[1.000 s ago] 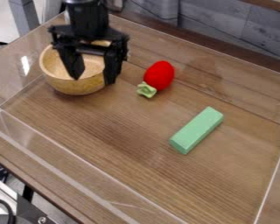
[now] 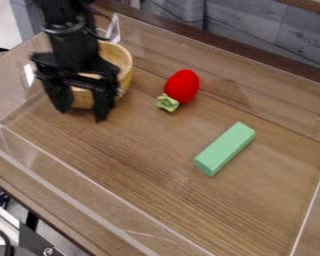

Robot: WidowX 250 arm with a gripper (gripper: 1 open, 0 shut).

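Observation:
My dark gripper (image 2: 73, 102) hangs over the near-left part of a yellow bowl (image 2: 112, 64) at the upper left, hiding much of it; its fingers point down and stand apart, open, and I cannot make out anything between them. To the right of the bowl a red oval object (image 2: 180, 84) lies with a small light-green piece (image 2: 168, 102) at its lower end. A long green block (image 2: 226, 148) lies at the right.
The wooden tabletop (image 2: 149, 200) is bare across the front and middle. A raised wooden edge runs along the back right. A dark cable lies at the lower-left corner.
My gripper has moved left and toward the front over the bowl, coming lower in the view. The red object and green block stay where they were.

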